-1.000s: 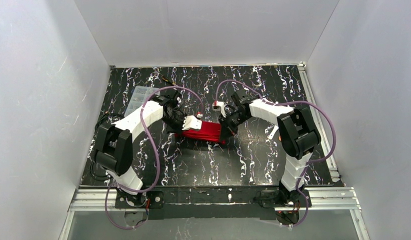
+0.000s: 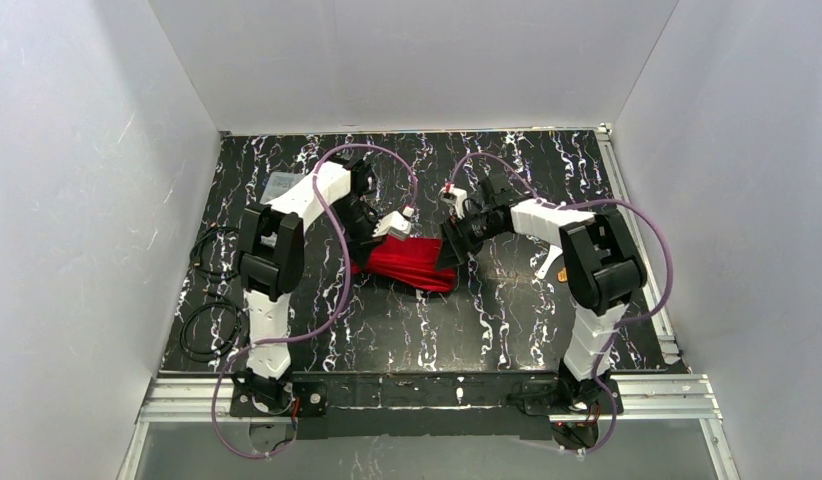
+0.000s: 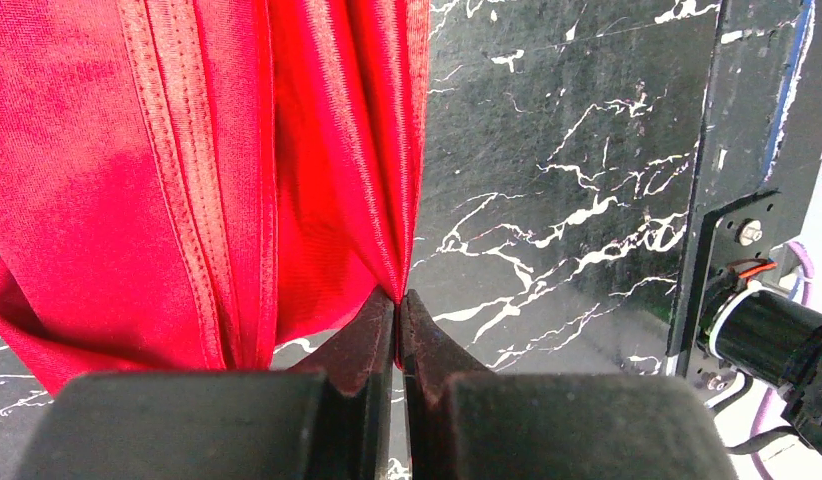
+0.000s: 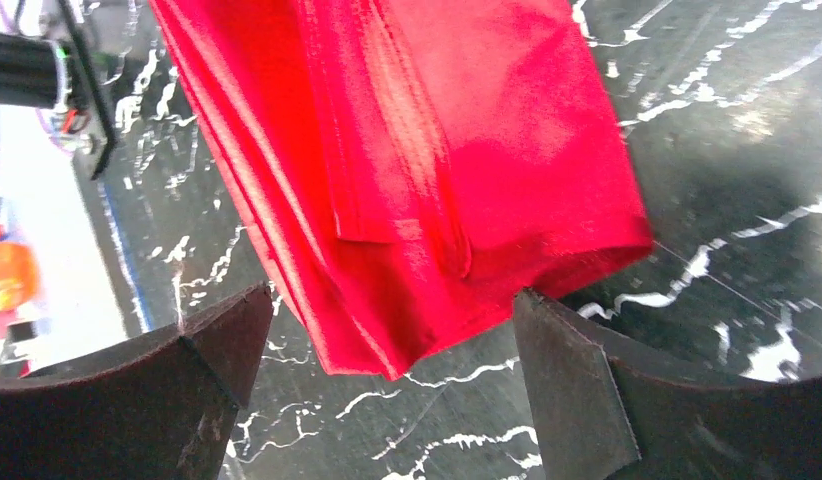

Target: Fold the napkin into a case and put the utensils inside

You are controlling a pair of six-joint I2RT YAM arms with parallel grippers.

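A red napkin (image 2: 412, 262) lies folded in the middle of the table, with stitched strips along it in both wrist views. My left gripper is shut on the folded near edge of the napkin (image 3: 117, 200), at its left end in the top view. My right gripper stands open just over the other end of the napkin (image 4: 527, 140), with the fabric visible between its fingers but not gripped. In the top view both grippers partly hide the napkin.
A clear container (image 2: 281, 182) sits at the back left, black cables (image 2: 202, 340) lie at the left edge, and a white utensil (image 2: 547, 262) lies left of the right arm's elbow. The front middle of the table is clear.
The left arm has swung toward the back and right, and the right gripper has moved toward the back and shifted slightly right. More of the napkin's near right corner shows.
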